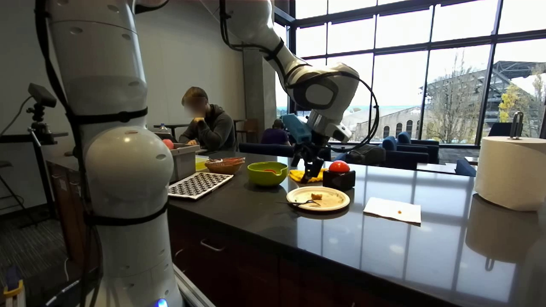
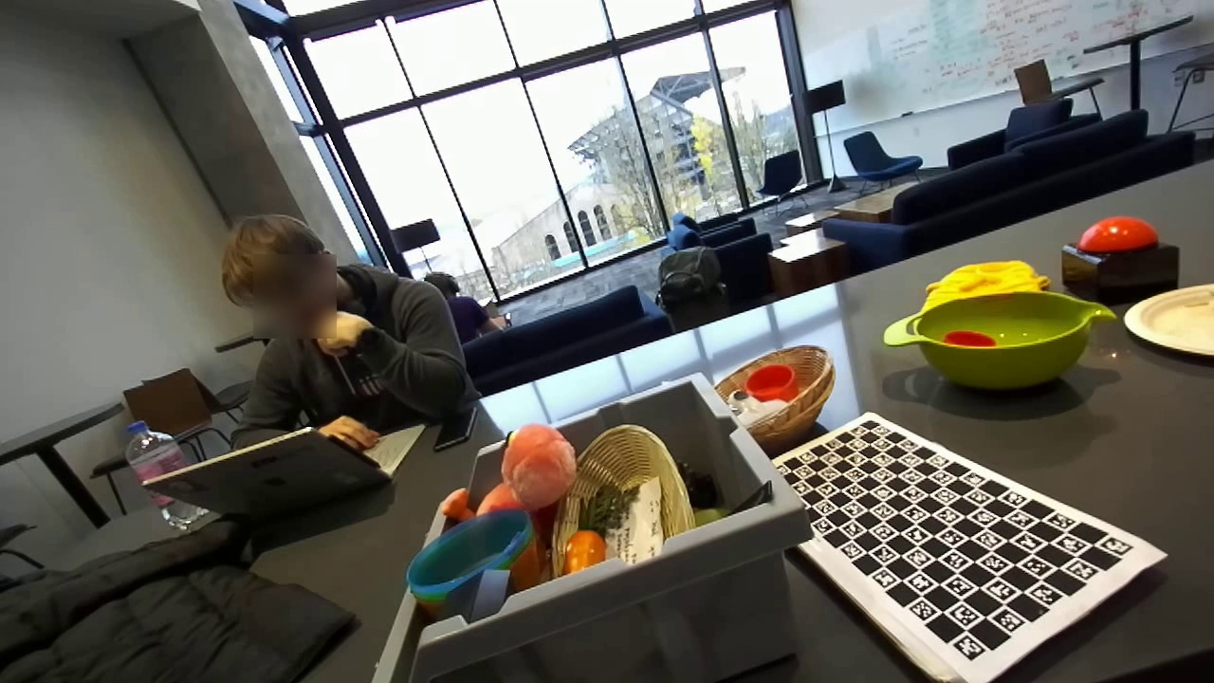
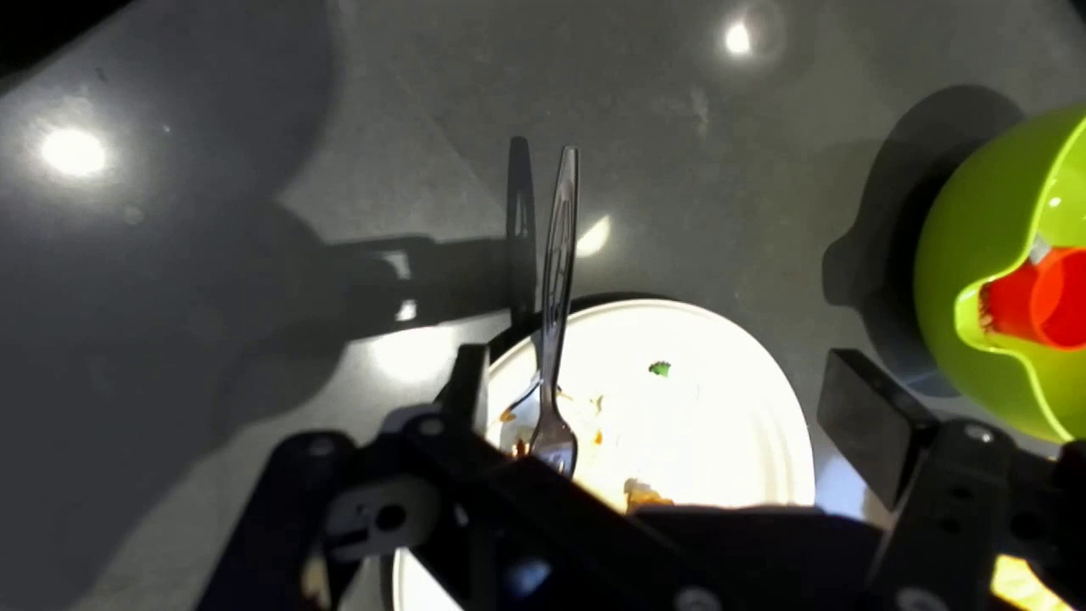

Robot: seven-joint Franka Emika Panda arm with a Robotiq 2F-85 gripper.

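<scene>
My gripper stands open above the plate, nothing between its fingers. In the wrist view the white plate [image 3: 713,407] shows partly behind the fingers, with food scraps [image 3: 643,496] on it. A fork [image 3: 557,275] lies over the plate's rim, tines on the plate and handle reaching out past the edge. The green bowl [image 3: 952,265] is off to the right with a red cup [image 3: 1064,300] inside. From the first exterior view, the gripper [image 1: 308,178] appears over the counter close to the plate [image 1: 335,202]; the exact height is hard to tell.
A black box with a red dome button [image 1: 339,179] and a yellow cloth [image 1: 295,176] are close to the gripper. A napkin [image 1: 391,209] and paper towel roll [image 1: 512,171] lie to the right. The grey bin [image 2: 728,546] and checkered board [image 2: 967,535] occupy the other end.
</scene>
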